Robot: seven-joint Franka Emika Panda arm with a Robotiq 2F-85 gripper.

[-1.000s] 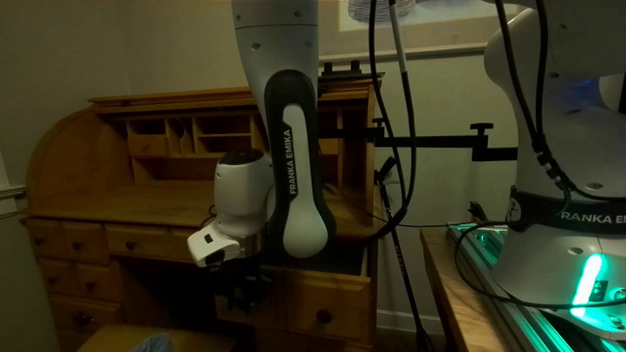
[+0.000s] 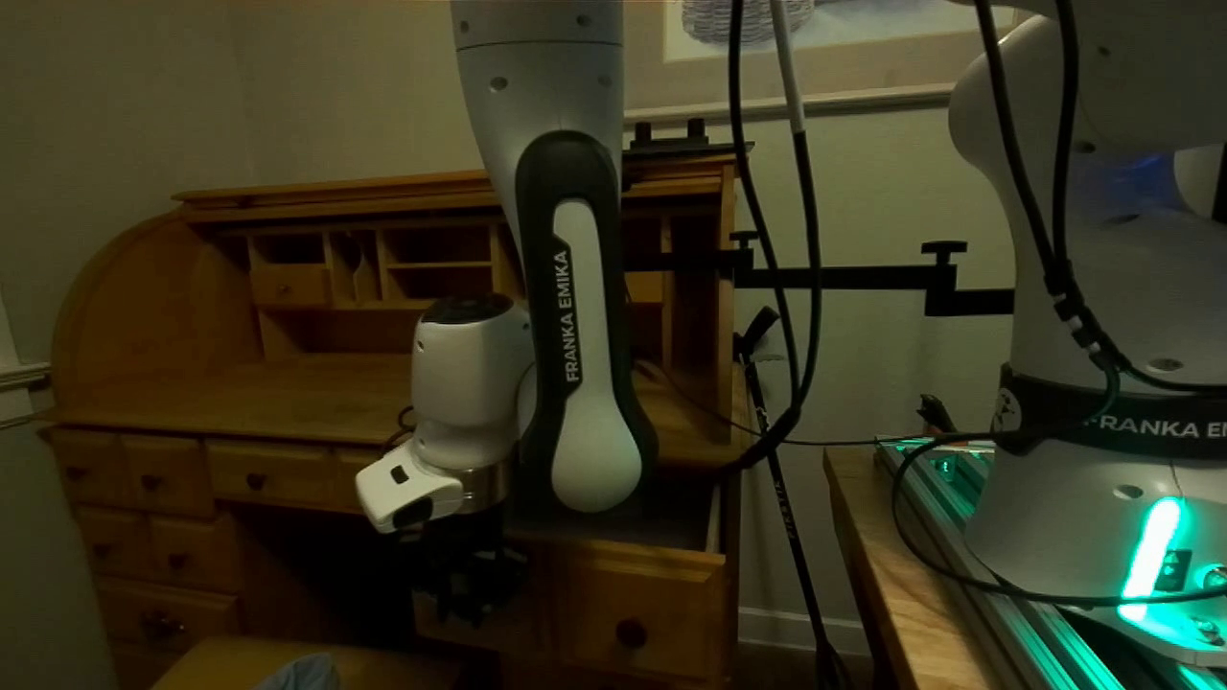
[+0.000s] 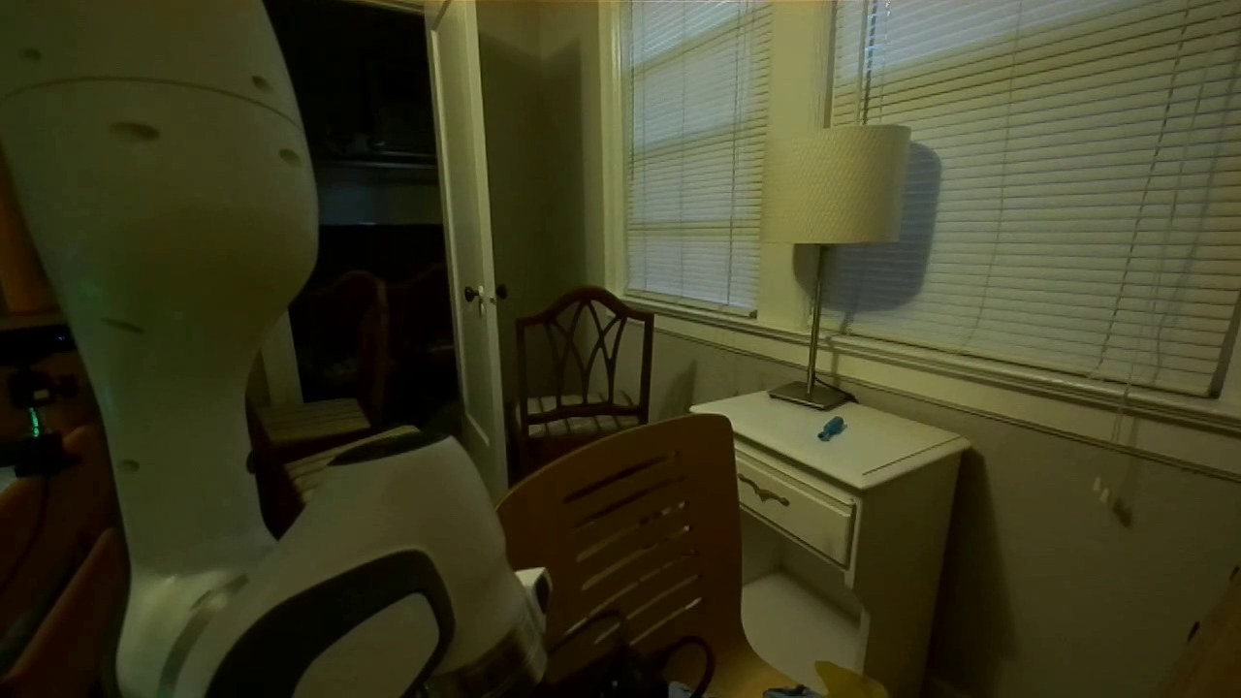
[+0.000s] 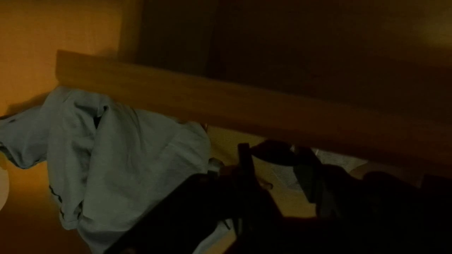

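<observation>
A wooden desk drawer (image 2: 638, 604) stands pulled out at the right side of the roll-top desk in exterior view 1, its dark right knob (image 2: 632, 633) in plain sight. My gripper (image 2: 477, 586) is at the left part of the drawer front. From the wrist, the drawer's top edge (image 4: 190, 91) crosses the picture, with the dark inside above it. Just outside that edge, my gripper is shut on a dark rounded piece, apparently the drawer's left knob (image 4: 273, 153). Deep shadow hides much of the contact. Exterior view 2 does not show the fingers.
A grey-blue cloth (image 4: 127, 156) lies over a wooden surface close to the drawer front. A chair (image 3: 634, 512) and a white side table (image 3: 890, 448) with a lamp (image 3: 838, 186) are farther off. Cables (image 2: 805, 287) hang beside the arm.
The drawer has come slightly farther out, its right knob now lower in exterior view 1. My gripper and hand have shifted a little left and down along with it.
</observation>
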